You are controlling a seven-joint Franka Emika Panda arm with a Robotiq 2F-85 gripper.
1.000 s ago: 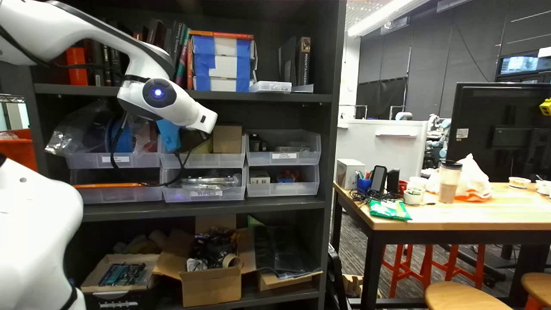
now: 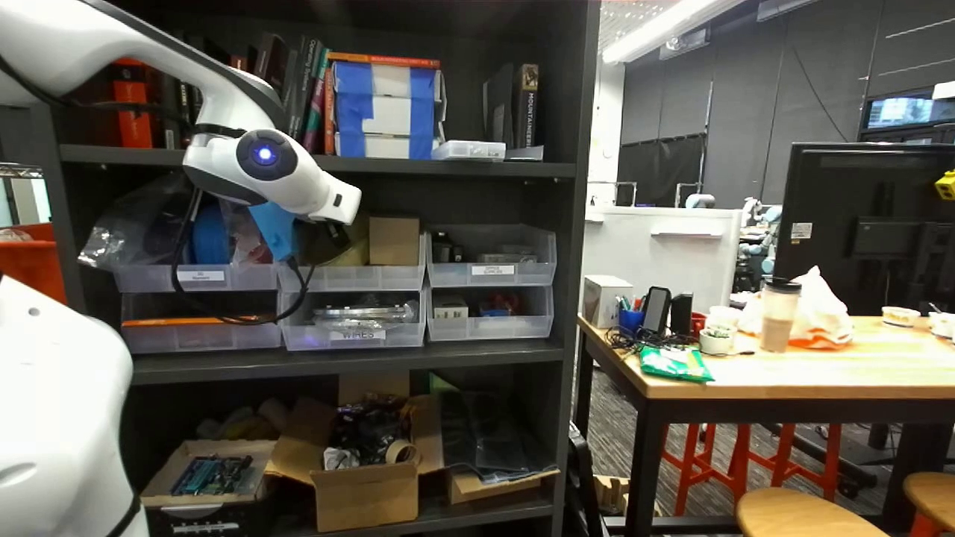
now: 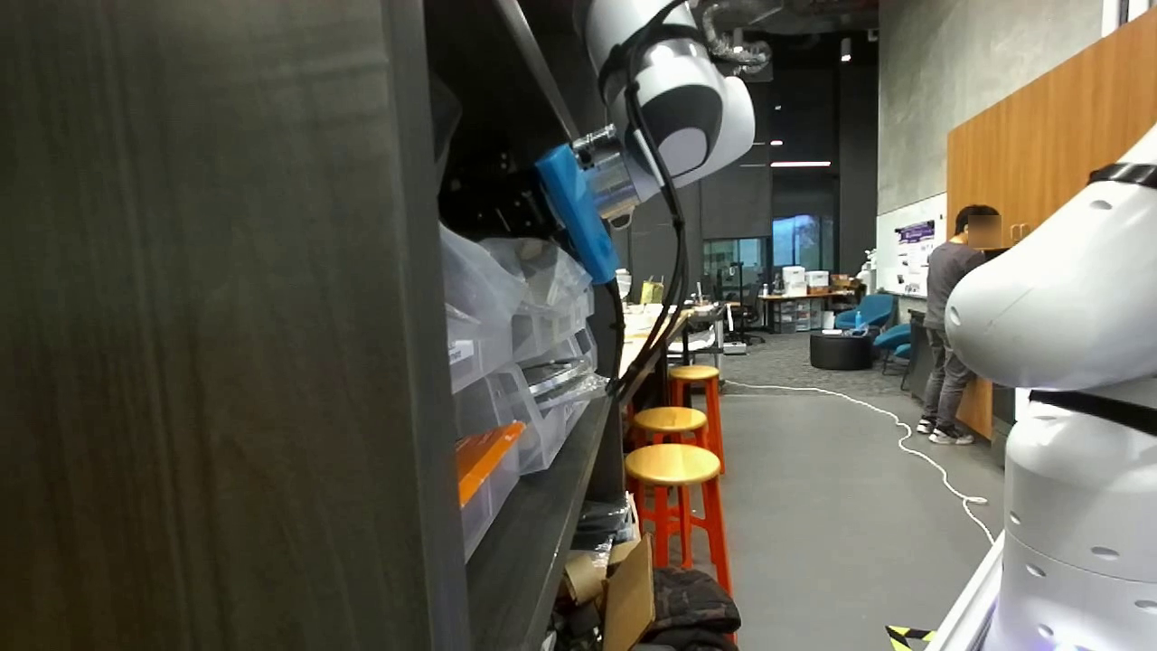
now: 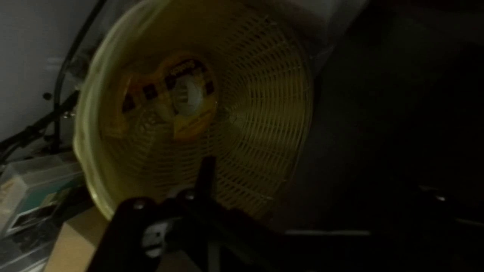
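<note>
A yellowish woven basket (image 4: 272, 104) fills much of the wrist view, its mouth facing the camera. Inside it lies an orange-and-yellow package (image 4: 195, 122) with a white, roll-like centre. My gripper (image 3: 477, 202) reaches into the shelf above the clear bins, behind its blue mount (image 3: 578, 213). Dark fingers (image 4: 206, 174) show at the bottom of the wrist view, in front of the basket's lower part. The gripper is open, and nothing visible is held. Deep shadow hides much of the fingers; contact with the basket cannot be judged.
Clear bins (image 2: 358, 336) line the shelf below the arm. A cardboard box (image 2: 394, 242) stands just right of the gripper. The upper shelf board (image 2: 510, 167) and the shelf's side panel (image 3: 217, 325) bound the space. Cables (image 3: 674, 282) hang from the wrist.
In exterior view 1 the arm and gripper have shifted a little left and slightly up. The bins and shelf contents there look the same.
</note>
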